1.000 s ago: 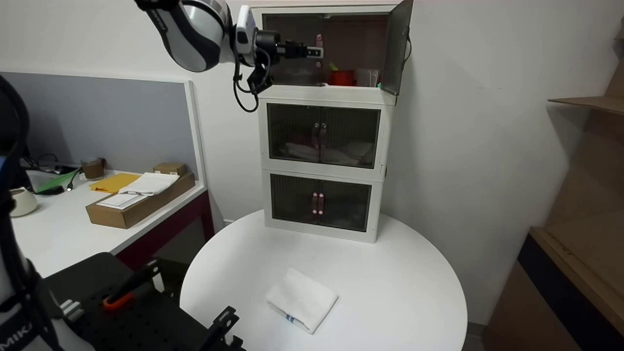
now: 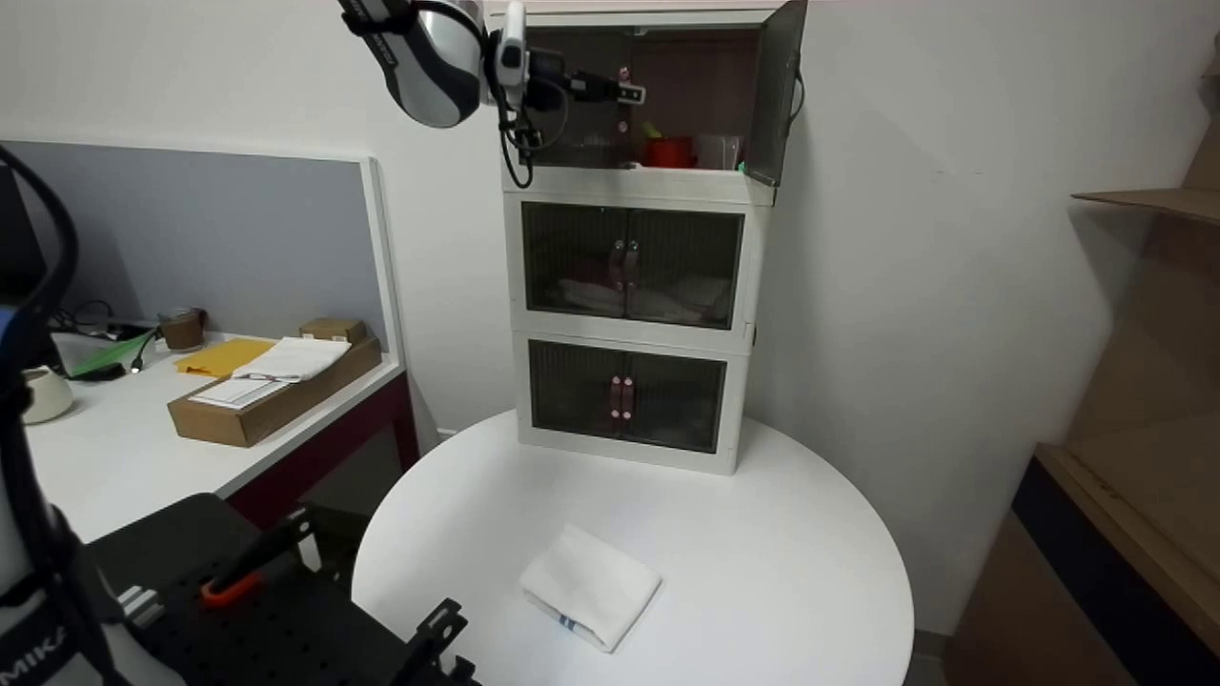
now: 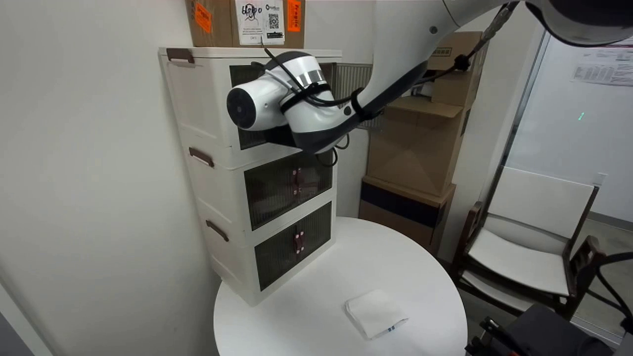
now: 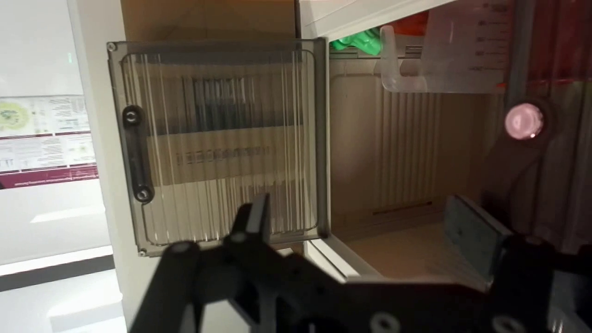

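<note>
The cabinet (image 2: 640, 328) has three tiers; its top right door (image 2: 779, 97) stands swung open, while the top left door (image 2: 572, 131) is closed. My gripper (image 2: 631, 93) is at the top compartment's front, near the left door's handle (image 2: 624, 75). In the wrist view the fingers (image 4: 476, 233) are spread apart with nothing between them, and the open door (image 4: 222, 150) shows beyond. Inside the top compartment sit a red container (image 2: 670, 152) and a clear measuring cup (image 2: 718, 151); a green item (image 4: 360, 41) shows beside the cup. The arm hides the top front in the second exterior view.
A folded white cloth (image 2: 591, 587) lies on the round white table (image 2: 789, 572), otherwise bare in front of the cabinet. White cloths are visible behind the closed middle doors (image 2: 629, 265). Cardboard boxes (image 3: 415, 145) stand right of the cabinet.
The arm and gripper have moved a little to the right and slightly upward, closer to the opening of the top compartment. Doors, cloth and containers have stayed where they were.
</note>
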